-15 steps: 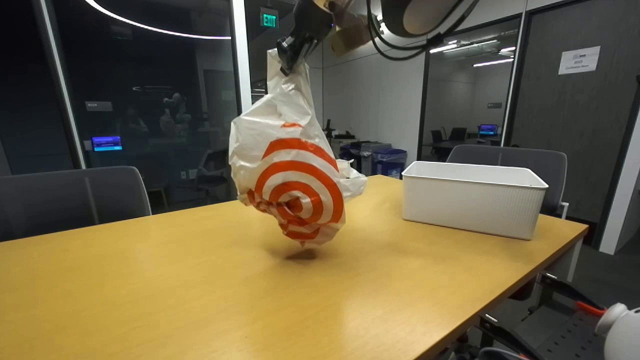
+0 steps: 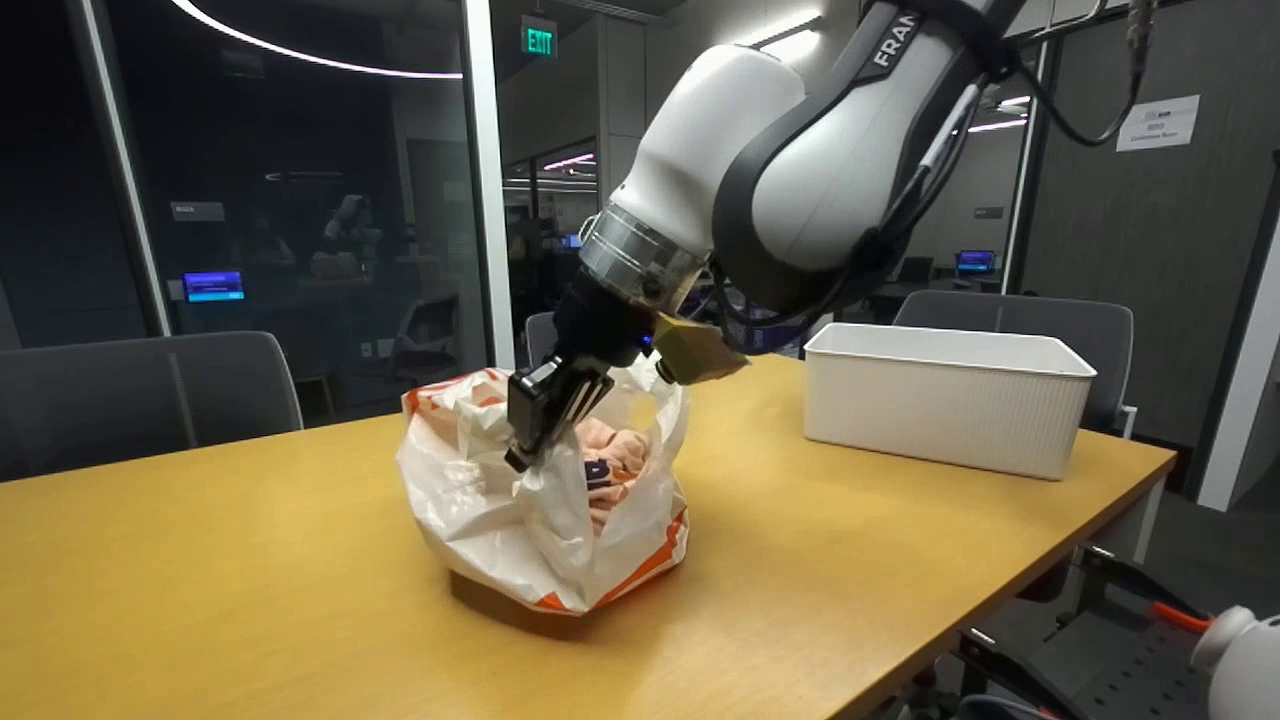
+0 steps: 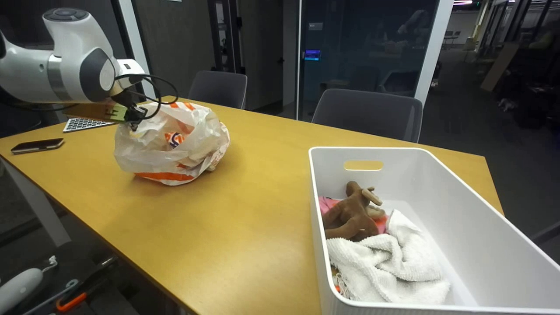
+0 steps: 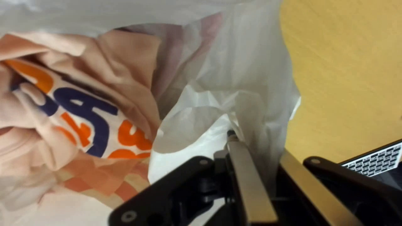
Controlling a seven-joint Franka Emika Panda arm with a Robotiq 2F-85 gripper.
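The white plastic bag with orange print (image 2: 480, 504) is low at the tabletop, its mouth sagging open; whether its base fully rests there I cannot tell. My gripper (image 2: 536, 438) is at the bag's upper edge, pointing down. In the wrist view, thin plastic runs in between my fingers, which are shut on the bag. Peach-pink cloth (image 4: 128, 56) with an orange and navy print (image 4: 90, 113) shows inside the opening. From the second exterior view, the gripper (image 3: 135, 124) is partly hidden behind the bag (image 3: 152, 152).
To the right stands a white bin (image 2: 936, 396). It holds a brown plush animal (image 3: 354, 212) and a white towel (image 3: 388, 262). A phone (image 3: 37, 146) and a keyboard (image 3: 84, 124) lie near the bag. Bare table (image 3: 252, 210) separates bag and bin.
My gripper has come down a long way with the bag, which was hanging stretched beneath it with its target print facing the camera. Now the bag is slumped and turned, its contents visible.
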